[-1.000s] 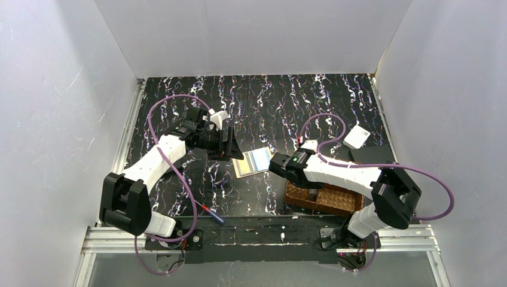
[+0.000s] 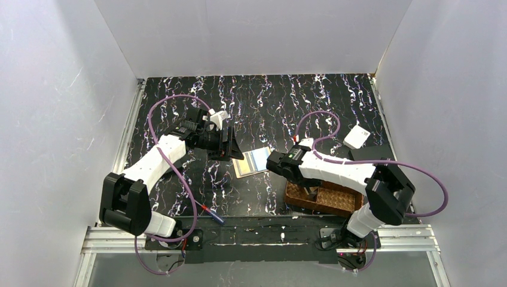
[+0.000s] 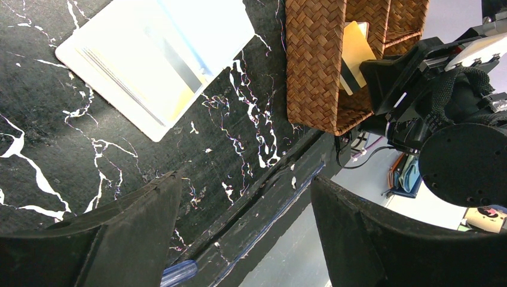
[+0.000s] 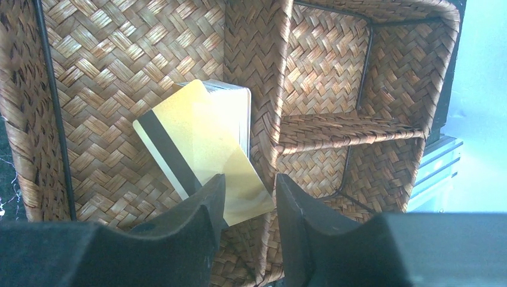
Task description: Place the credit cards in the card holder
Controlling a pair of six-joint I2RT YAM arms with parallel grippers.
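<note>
The pale card holder (image 2: 252, 162) lies open and flat at mid-table, with yellow, grey and blue cards showing in it; the left wrist view has it at upper left, cut by the frame. My left gripper (image 2: 228, 150) stands open beside it, nothing between its fingers. In the woven box, a yellow card (image 4: 197, 143) with a dark stripe rests tilted against a stack of pale cards (image 4: 232, 110). My right gripper is over the yellow card's near end, its fingers apart; the left finger (image 4: 214, 200) covers part of the card. No grip on it shows.
The woven box (image 2: 326, 209) has a divider (image 4: 281, 66) and smaller empty compartments. A white block (image 2: 357, 137) sits at the far right beside a dark pad (image 2: 370, 153). A blue pen-like tool (image 2: 214, 216) lies near the front edge. The back of the table is clear.
My right arm has shifted slightly left over the woven box. Left arm and card holder have stayed where they were.
</note>
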